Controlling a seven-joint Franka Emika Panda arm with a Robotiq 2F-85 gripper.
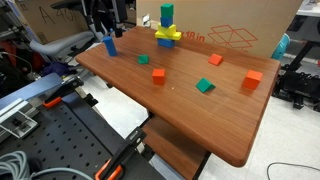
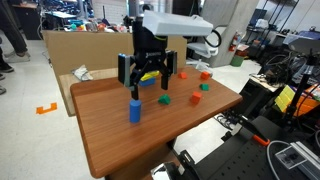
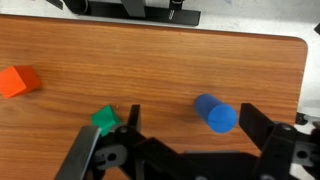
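Observation:
An upright blue cylinder stands near one end of the wooden table. My gripper is open above it, its fingers spread wide. In the wrist view the blue cylinder shows between the fingers, much closer to the right one, and nothing is gripped. At the back of the table is a stack of blue and yellow pieces with a green block on top. Green blocks and orange-red blocks lie spread over the tabletop.
The wooden table has bare room between the blocks. A cardboard panel stands along its back edge. Beside the table is a black surface with clamps and cables.

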